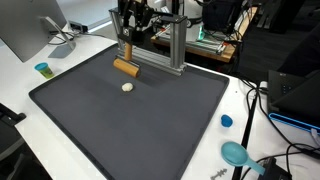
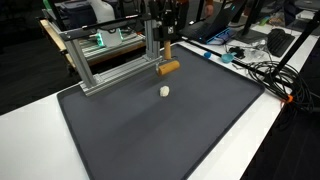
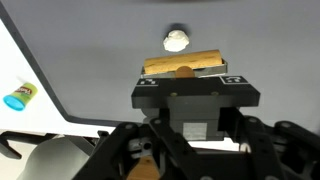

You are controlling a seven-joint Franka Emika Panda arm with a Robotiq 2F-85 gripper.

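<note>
A wooden T-shaped piece stands below my gripper. Its crosswise wooden bar is low over the dark grey board, and its orange-brown upright rises to the fingertips. Whether the bar touches the board cannot be told. In the wrist view, the bar shows just beyond the black fingers, which hide most of the upright. How tightly the fingers stand around it is not clear. A small whitish round object lies on the board near the bar.
A grey metal rack edges the board beside the arm. The green-and-blue tub sits off the board's far corner. A turquoise scoop and a blue disc rest on the white table. Most of the board is bare.
</note>
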